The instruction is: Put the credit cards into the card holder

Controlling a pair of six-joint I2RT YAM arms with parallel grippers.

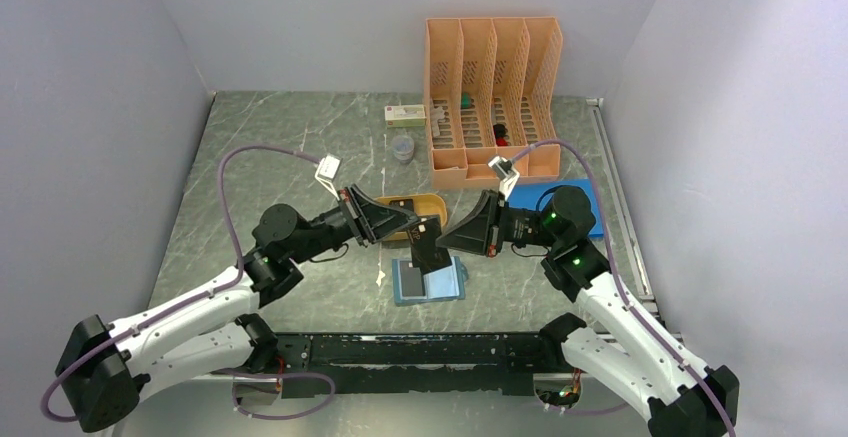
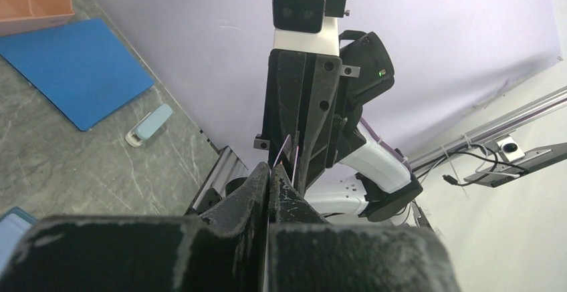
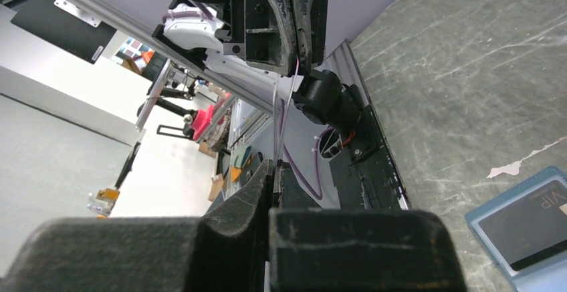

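A black card [image 1: 428,249] hangs above the open light-blue card holder [image 1: 446,283]. Its upper part is in my left gripper [image 1: 417,220], which is shut on it. From the other side, my right gripper [image 1: 440,245] is shut at the card's right edge. Two thin card edges [image 3: 285,118] run between both sets of fingertips in the right wrist view, fanning apart toward the left gripper; whether these are two cards I cannot tell. A dark card marked VIP [image 3: 527,222] lies in one side of the holder. Behind the left gripper, a yellow tray [image 1: 437,203] contains black cards [image 1: 402,204].
A peach divided rack [image 1: 491,87] stands at the back, with a blue sheet [image 2: 80,68] in front of it on the right. A small box [image 1: 405,116] and a clear cup [image 1: 402,148] sit left of the rack. The table's left side is clear.
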